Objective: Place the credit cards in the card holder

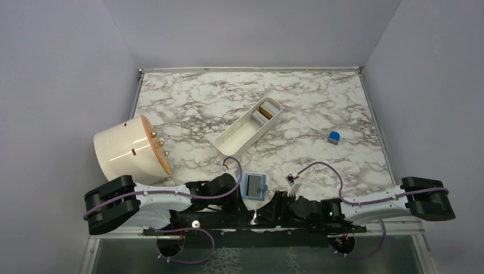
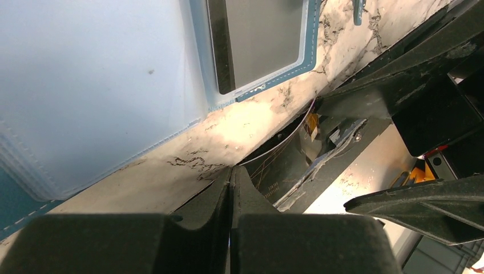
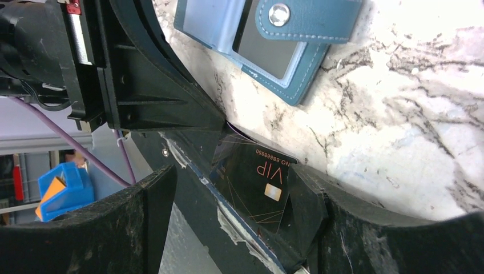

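Observation:
A black VIP card (image 3: 251, 177) extends from the tip of my left gripper, which is shut on its edge. My right gripper is open around the card, one finger on either side, the nearer one touching the card and bending it. From the left wrist view, the right fingers (image 2: 371, 100) straddle the card's far part. The card holder (image 1: 255, 186) lies spread open on the marble table just beyond the grippers. It is blue, with a clear sleeve (image 2: 114, 74), a dark windowed pocket (image 2: 265, 40) and a snap flap (image 3: 311, 20).
A white tray (image 1: 231, 140) behind the holder has several card-like items at its far end. A cream drum-like container (image 1: 128, 151) stands at the left; a small blue-and-grey block (image 1: 334, 137) sits at the right. The table's front edge runs close under the grippers.

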